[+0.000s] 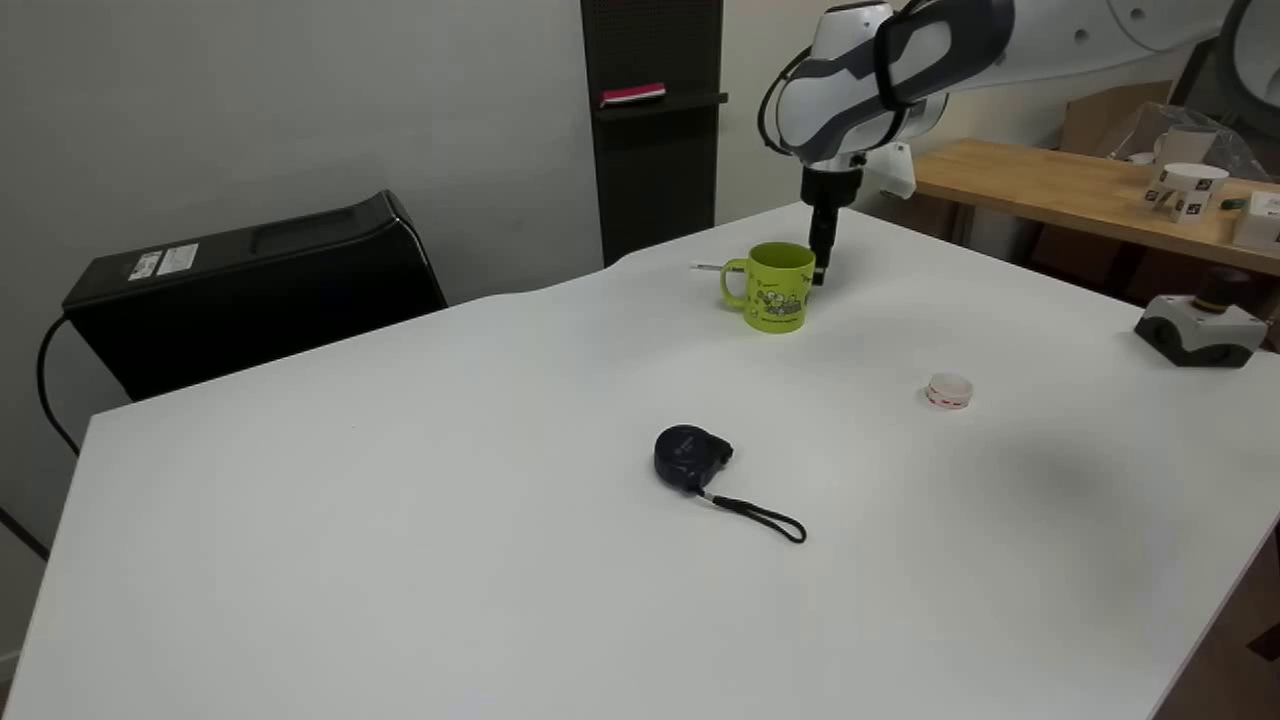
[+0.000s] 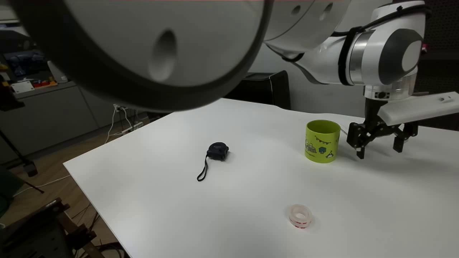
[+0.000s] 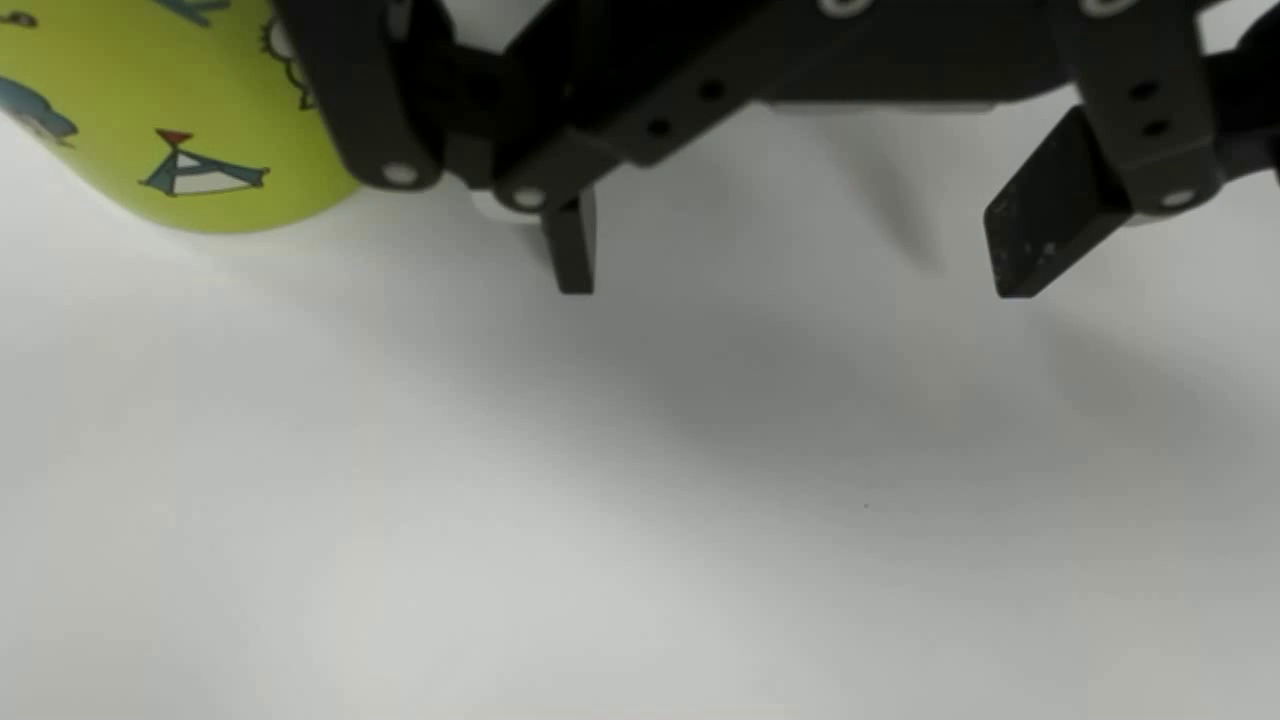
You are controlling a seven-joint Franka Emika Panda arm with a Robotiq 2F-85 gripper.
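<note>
A green mug (image 1: 777, 288) with printed drawings stands upright toward the back of the white table. My gripper (image 2: 379, 152) is low over the table, to the right of the mug (image 2: 321, 142) in the second exterior view. Its fingers are wide apart, and only bare table shows between the fingertips in the wrist view. The mug's side (image 3: 204, 132) fills the upper left of that view, close to the left finger; whether they touch I cannot tell. Behind the mug lies a thin white pen-like thing (image 1: 705, 266), partly hidden.
A dark tape measure (image 1: 689, 457) with a wrist strap lies mid-table. A roll of clear tape (image 1: 948, 390) sits nearer the right side. At the right edge is a button box (image 1: 1202, 324). The left and front of the table are clear.
</note>
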